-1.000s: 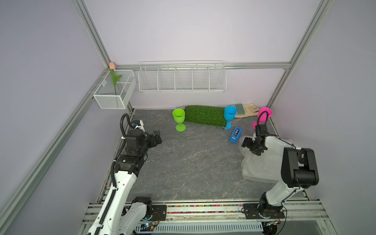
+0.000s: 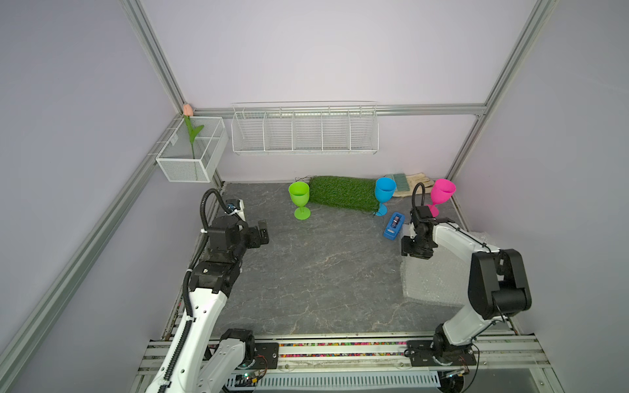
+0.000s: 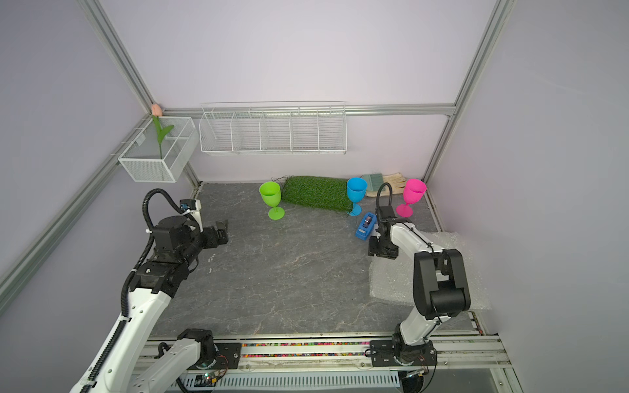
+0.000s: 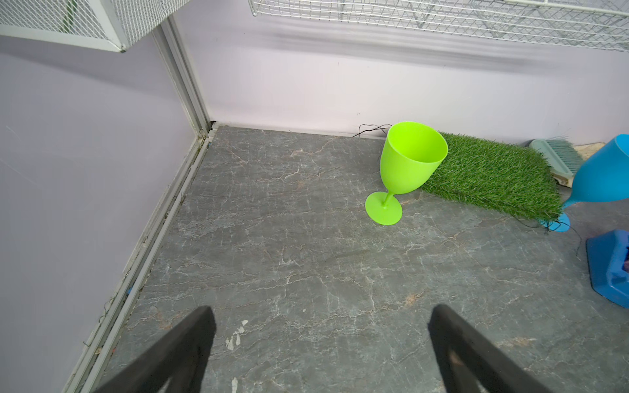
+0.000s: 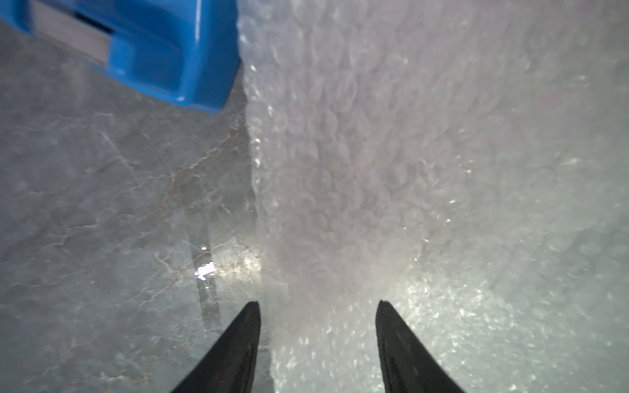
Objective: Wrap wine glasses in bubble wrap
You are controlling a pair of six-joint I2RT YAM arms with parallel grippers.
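A sheet of bubble wrap (image 2: 439, 281) lies flat on the right of the grey table. My right gripper hovers low over its left edge, fingers apart, nothing held. My left gripper stands open and empty above the left of the table. A green wine glass (image 2: 299, 193) stands upright at the back middle, a blue one (image 2: 384, 191) right of the turf, a pink one (image 2: 443, 190) in the back right corner.
A blue tool (image 2: 393, 225) lies beside the wrap's back-left corner. Artificial turf (image 2: 342, 193), gloves (image 2: 414, 183) and wire baskets (image 2: 304, 131) are at the back. The middle of the table is clear.
My right gripper has moved left to the wrap's edge. The wrap's left edge has shifted slightly left since a second ago. The left arm has shifted only slightly.
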